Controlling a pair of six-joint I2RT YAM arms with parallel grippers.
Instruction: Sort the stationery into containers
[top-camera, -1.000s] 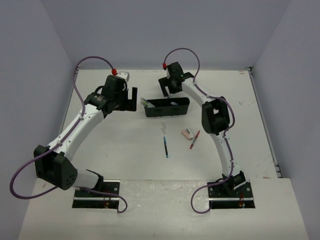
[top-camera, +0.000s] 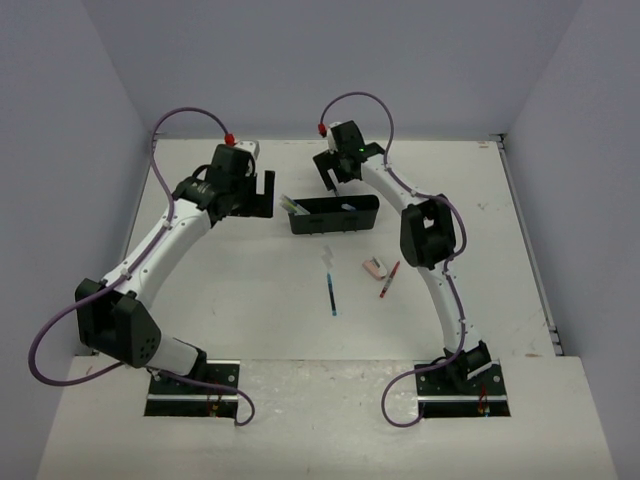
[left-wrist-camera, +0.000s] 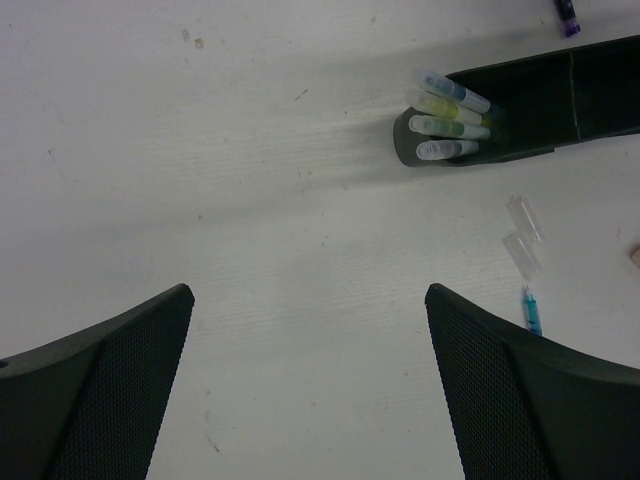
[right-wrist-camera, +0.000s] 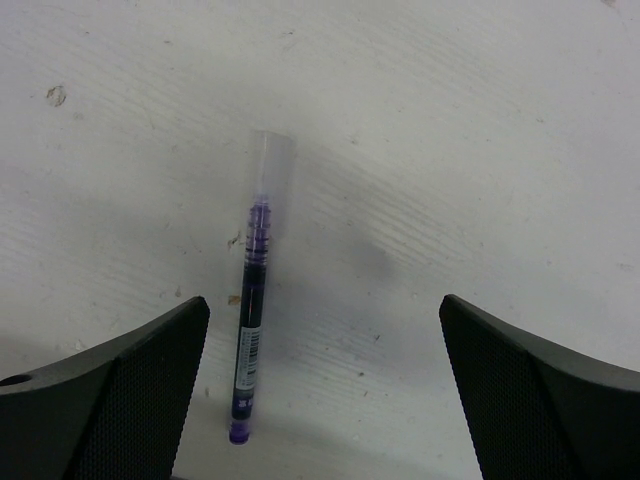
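Observation:
A black divided box (top-camera: 332, 222) stands at the table's middle, several capped highlighters (left-wrist-camera: 447, 128) leaning out of its left compartment. Behind the box lies a purple pen (right-wrist-camera: 250, 330) with a clear cap end. My right gripper (top-camera: 328, 172) is open over that pen, which shows between its fingers but nearer the left one in the right wrist view, untouched. To the left of the box my left gripper (top-camera: 262, 194) hangs open and empty above bare table. In front of the box lie a blue pen (top-camera: 332, 294), a red pen (top-camera: 389, 279) and a pinkish block (top-camera: 374, 268).
Clear plastic pieces (left-wrist-camera: 523, 238) lie between the box and the blue pen. A small light item (top-camera: 348, 207) sits in the box's right compartment. The table's left and right sides are bare.
My right gripper has shifted slightly to the left behind the box. The left arm has moved only a little. Pens, block and box lie as before.

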